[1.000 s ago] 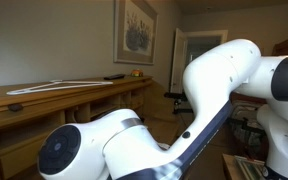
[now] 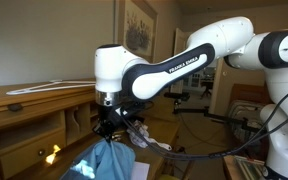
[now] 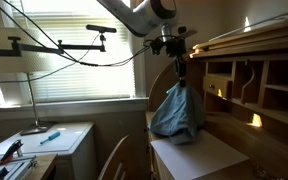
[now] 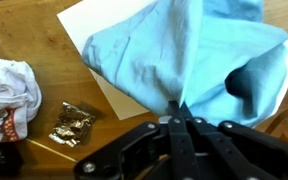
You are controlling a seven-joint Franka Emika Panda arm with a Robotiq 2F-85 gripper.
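A light blue cloth (image 3: 177,112) hangs in a peak from my gripper (image 3: 181,80), its top bunched at the fingertips and its lower part draped near the desk surface. In the wrist view the gripper is shut on a gathered fold of the cloth (image 4: 144,55), which spreads wide on both sides. Exterior view 1 shows the cloth (image 2: 106,160) below the gripper, cut off by the frame's lower edge. Whether any of it still touches the desk, I cannot tell.
A white sheet (image 3: 199,158) lies on the wooden desk beneath the cloth. A crumpled white bag (image 4: 9,98) and a shiny brown wrapper (image 4: 72,123) sit at the left in the wrist view. Desk cubbies and drawers (image 3: 246,80) stand close beside the arm.
My arm has risen and drawn back from low in front of the camera. The cloth has come up with the gripper and now shows beneath it in exterior view 1.
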